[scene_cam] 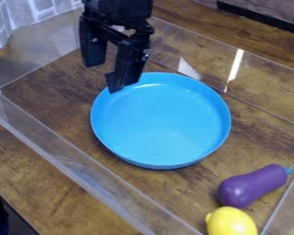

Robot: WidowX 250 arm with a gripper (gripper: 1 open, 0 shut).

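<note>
The black gripper (113, 60) hangs at the upper middle, over the back left edge of a round blue plate (161, 119). Its two dark fingers point down and stand apart, with nothing seen between them. A purple eggplant (249, 186) lies at the lower right, with a yellow lemon (231, 222) below it near the bottom edge.
The wooden table (58, 165) has free room to the left of the plate and at the back right. Clear plastic walls run along the left and right sides.
</note>
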